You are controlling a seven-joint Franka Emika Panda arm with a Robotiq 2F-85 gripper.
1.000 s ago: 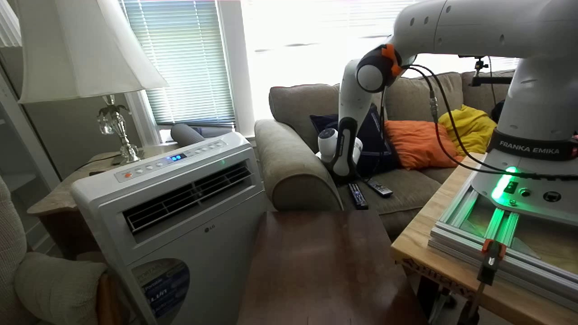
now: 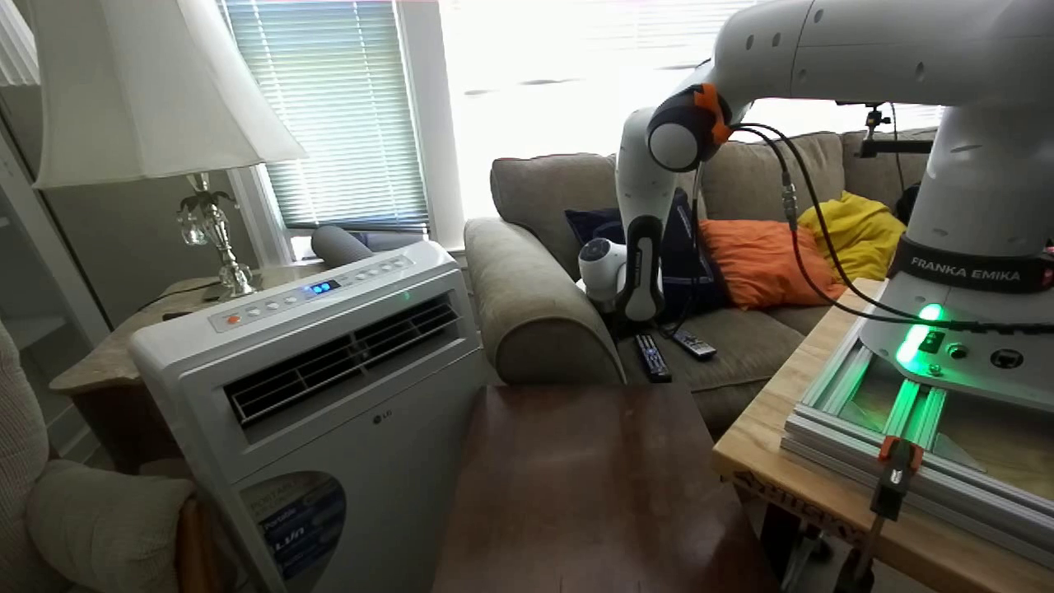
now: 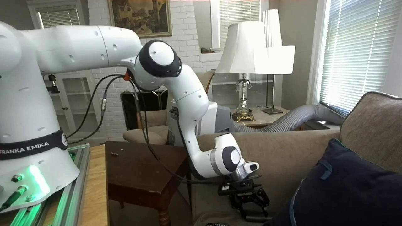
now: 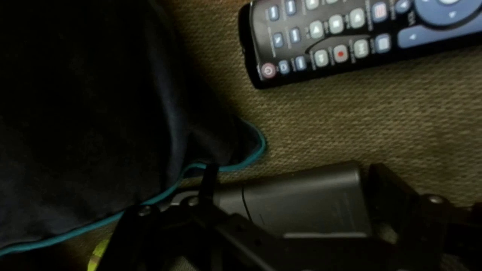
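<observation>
My gripper is open, low over the sofa seat. In the wrist view, a dark grey, smooth, oblong object (image 4: 305,198) lies between its spread fingers, its left end close to the navy cushion; whether the fingers touch it cannot be told. A black remote (image 4: 325,49) with blue and grey buttons rests on the seat, apart from the gripper. Exterior view 2 shows the gripper (image 3: 252,205) above a dark bar-shaped object (image 3: 258,218). From exterior view 1 the arm hides the fingers, while two remotes (image 2: 652,357) (image 2: 693,343) show on the seat.
A navy cushion (image 4: 90,113) with teal piping lies close beside the gripper. The sofa arm (image 2: 538,306) rises nearby. Orange (image 2: 766,262) and yellow (image 2: 855,237) cushions are farther along. A bare brown table (image 2: 603,474) stands before the sofa.
In exterior view 1, the arm's lower end has shifted slightly right and its last link has turned a little. The two remotes on the seat have not moved.
</observation>
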